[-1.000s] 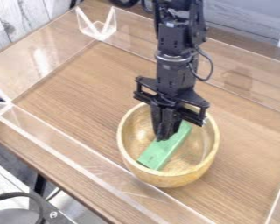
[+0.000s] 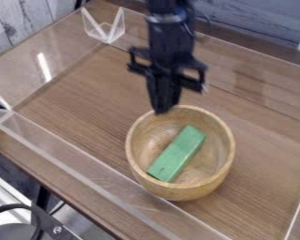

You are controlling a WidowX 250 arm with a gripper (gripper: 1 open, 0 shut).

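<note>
A round tan bowl (image 2: 212, 175) rests on the wooden table, with a green rectangular block (image 2: 178, 153) lying in it at a slant. My gripper (image 2: 160, 99) hangs above and behind the bowl's back rim, motion-blurred and dark, so the state of its fingers cannot be made out. I see nothing clearly held in it.
Bare wooden table (image 2: 78, 112) stretches to the left and right of the bowl. A small clear plastic piece (image 2: 104, 26) is at the back left. Clear strips run along the front left and right edges.
My gripper has risen up and back, out of the bowl. The green block remains in the bowl.
</note>
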